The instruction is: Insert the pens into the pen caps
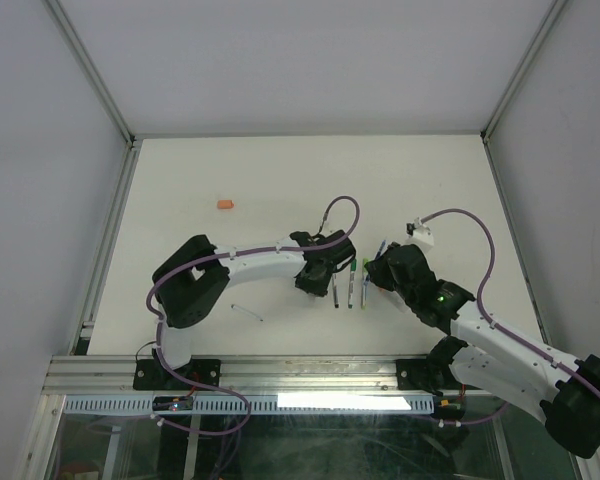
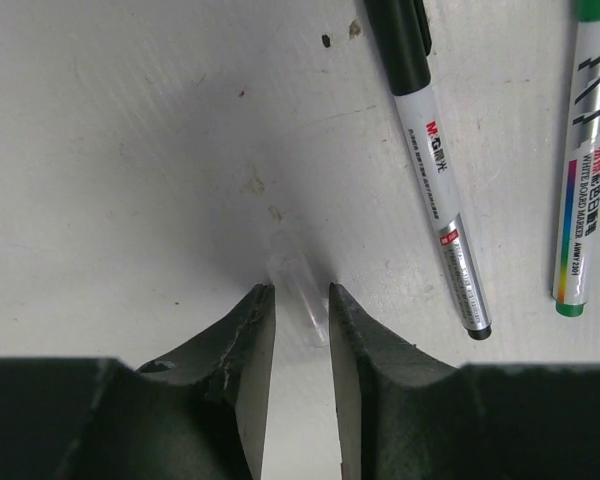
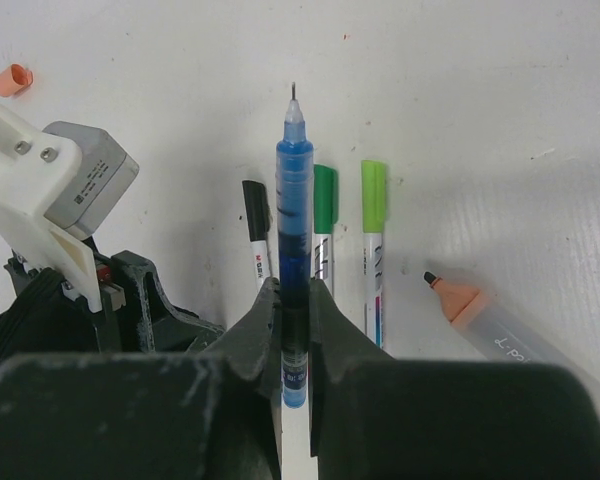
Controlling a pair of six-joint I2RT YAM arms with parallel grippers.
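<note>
A clear pen cap lies on the table, its far part showing between the fingers of my left gripper. That gripper is partly open, one fingertip on each side of the cap, with small gaps left. Upright in my right gripper is a blue pen, its thin metal tip pointing away from the fingers. The right fingers are shut on the pen's lower part. From above, the left gripper hides the cap.
A black-capped marker, a green-capped marker and a light-green marker lie side by side between the arms. Close to the right gripper is a clear bottle-like tube with an orange end. An orange piece lies at far left.
</note>
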